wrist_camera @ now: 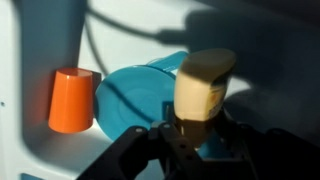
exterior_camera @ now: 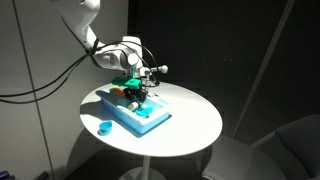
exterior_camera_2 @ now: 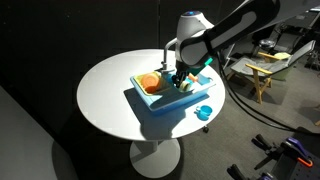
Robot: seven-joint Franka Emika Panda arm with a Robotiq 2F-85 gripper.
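My gripper is shut on a tan object (wrist_camera: 205, 80) with a rounded, pale top, in the wrist view. What this object is I cannot tell. The gripper hangs inside or just over a light blue bin (exterior_camera: 152, 126) on the round table. Within the bin, an orange cup (wrist_camera: 70, 100) stands to the left in the wrist view. Between it and the held object lies a teal plate (wrist_camera: 128, 100), partly covered by that object. In exterior view 2 an orange item (exterior_camera_2: 150, 82) shows at the bin's left side.
A small blue cup (exterior_camera: 105, 128) stands on the white table (exterior_camera: 195, 120) outside the bin. The far side of the table from the arm is bare. Grey seating (exterior_camera: 240, 155) is beside the table. Loose cables run along the arm.
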